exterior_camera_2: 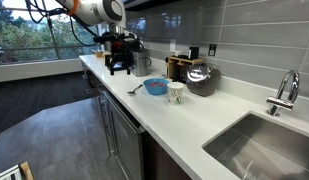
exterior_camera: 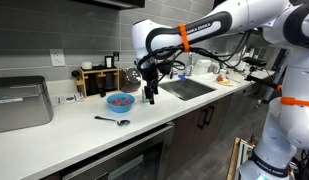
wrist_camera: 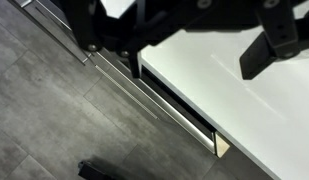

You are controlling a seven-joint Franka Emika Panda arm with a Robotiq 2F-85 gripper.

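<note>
My gripper (exterior_camera: pixel 154 88) hangs in the air above the counter's front edge, its fingers open. In the wrist view, its dark fingers (wrist_camera: pixel 257 57) stand wide apart with nothing between them. A blue bowl (exterior_camera: pixel 118 107) with reddish contents sits on the white counter, and a silver metal spoon (exterior_camera: pixel 113 121) lies in front of it. Exterior view 2 shows a patterned white mug (exterior_camera_2: pixel 175 94) beside the bowl; in exterior view 1 my gripper partly covers it. No clear contact shows between gripper and any object.
A grey metal box (exterior_camera: pixel 22 112) stands at the counter's left end. Along the wall are a wooden rack (exterior_camera: pixel 97 81) and a dark round appliance (exterior_camera_2: pixel 201 79). A sink (exterior_camera_2: pixel 259 150) with a tap lies beyond the mug. The front of the counter is largely clear.
</note>
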